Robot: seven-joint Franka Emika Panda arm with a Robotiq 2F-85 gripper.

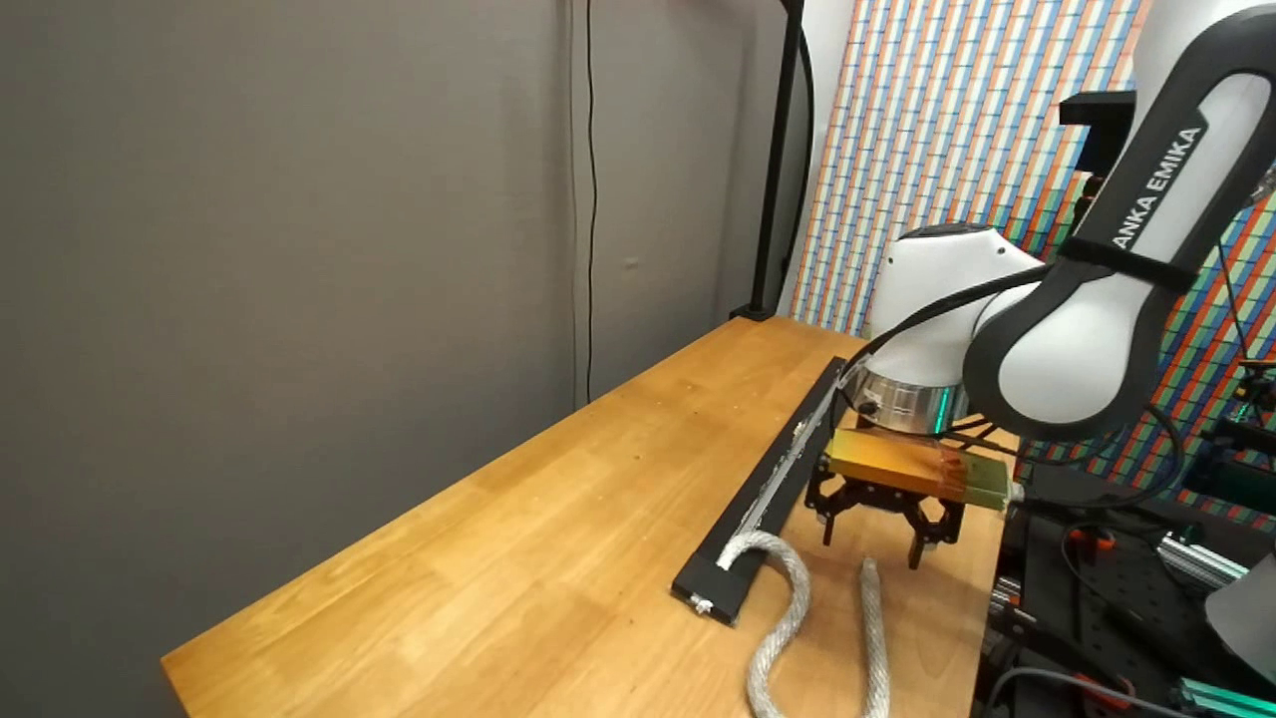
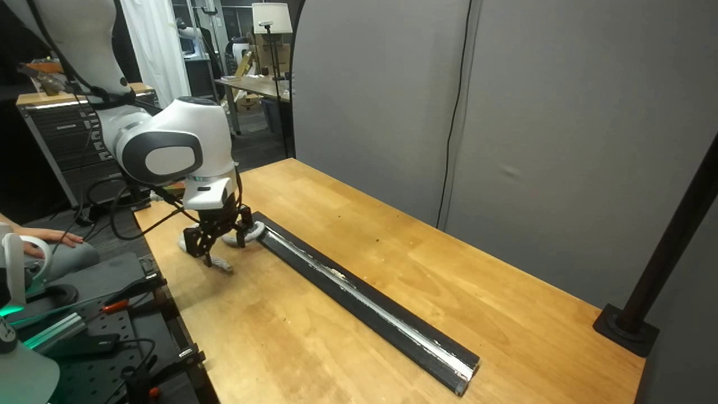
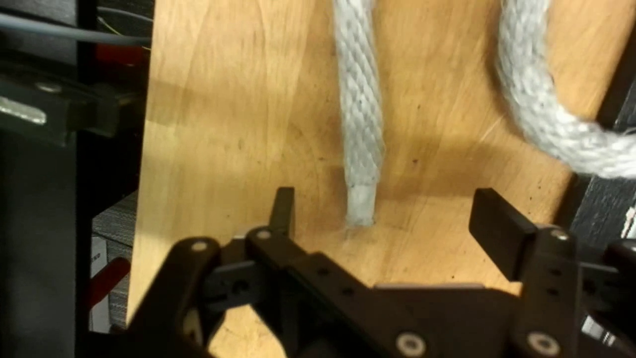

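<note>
A thick grey braided rope (image 1: 876, 646) lies on the wooden table in a loop. Its free end, with a smooth pale tip (image 3: 361, 205), rests on the wood in the wrist view. The rope's other stretch (image 3: 530, 89) curves onto the near end of a long black channel (image 2: 377, 316), which has a pale strip along its middle. My gripper (image 1: 872, 548) hangs above the table close to the free end. Wide apart, its fingers (image 3: 501, 229) stand either side of the rope tip in the wrist view, touching nothing; the gripper is open and empty.
The table edge (image 3: 146, 155) runs close by, with a dark cart (image 2: 101, 350) beyond it. A black pole (image 2: 639, 303) stands at the far corner. The wood (image 1: 502, 574) on the channel's wall side is clear.
</note>
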